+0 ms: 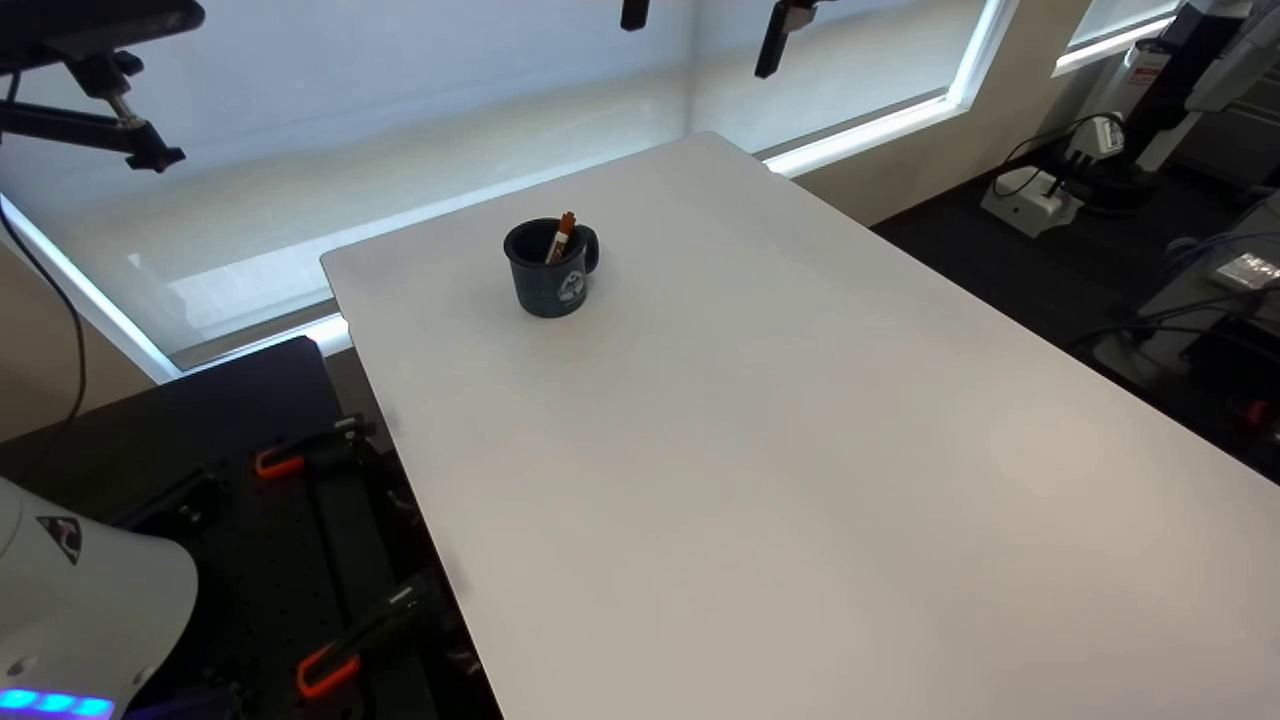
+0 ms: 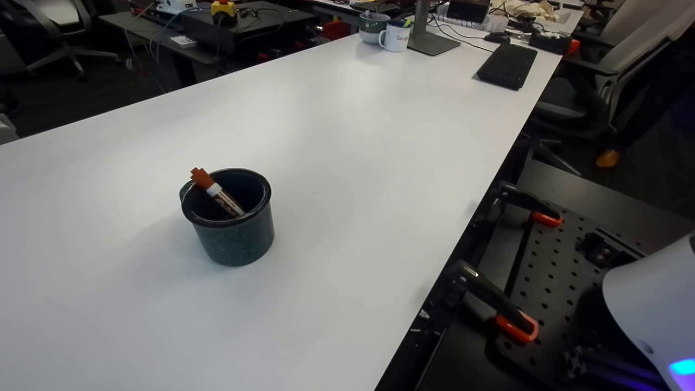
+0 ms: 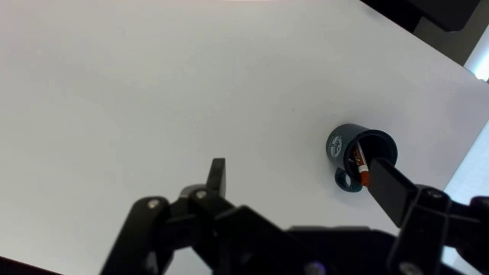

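Note:
A dark speckled mug (image 1: 549, 286) stands upright on the white table, with a marker (image 1: 560, 239) leaning inside it, its red-brown end above the rim. The second exterior view shows the same mug (image 2: 238, 238) and marker (image 2: 218, 193) from the other side. My gripper is open, with the mug, the marker and bare tabletop seen between its fingers. From the wrist, the mug (image 3: 347, 139) appears near the right finger (image 3: 389, 188), which overlaps part of its rim. At the top edge of the first exterior view, the gripper's fingertips (image 1: 769, 54) hang high above the table, apart from the mug.
Most of the white table (image 1: 780, 480) is bare. A keyboard (image 2: 508, 65), a white mug (image 2: 395, 38) and a monitor stand (image 2: 431, 43) occupy its far end. Orange-tipped clamps (image 2: 519, 328) sit at the robot's base, beside the table edge.

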